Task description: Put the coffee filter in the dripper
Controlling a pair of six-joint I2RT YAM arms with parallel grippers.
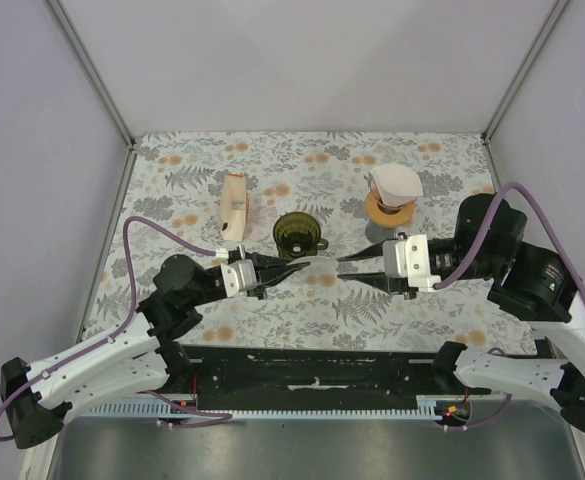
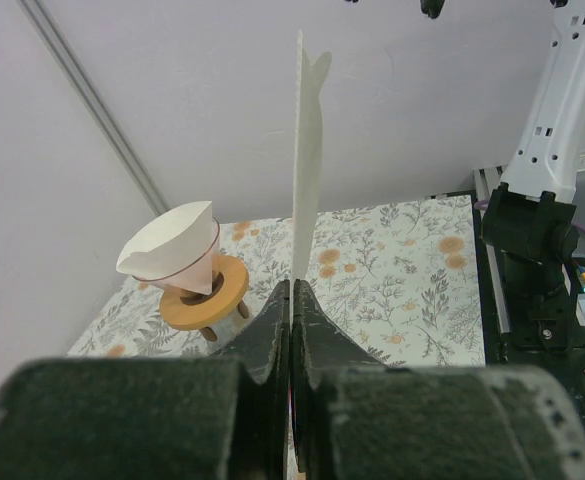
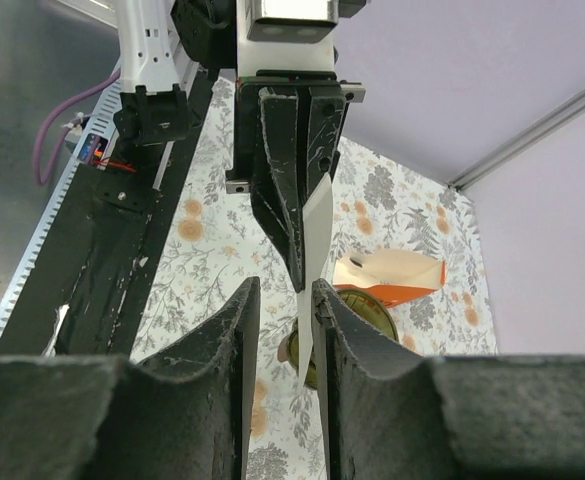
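Observation:
My left gripper [image 1: 305, 264] is shut on a white paper filter [image 2: 306, 160], which stands up from its fingertips in the left wrist view. My right gripper [image 1: 342, 269] is open, a short way right of that filter, with nothing held between its fingers. Behind the grippers sits a dark olive cup [image 1: 298, 228] with a handle. At the back right, a white cone-shaped dripper [image 2: 167, 250] with paper in its top rests on a wooden ring stand [image 1: 390, 220]; whether that paper is separate from the cone I cannot tell.
An orange-sided filter pack [image 1: 235, 205] lies left of the cup. The patterned mat [image 1: 272, 160] has free room at the back and front, bordered by walls on three sides and a black rail [image 1: 302, 370] at the front edge.

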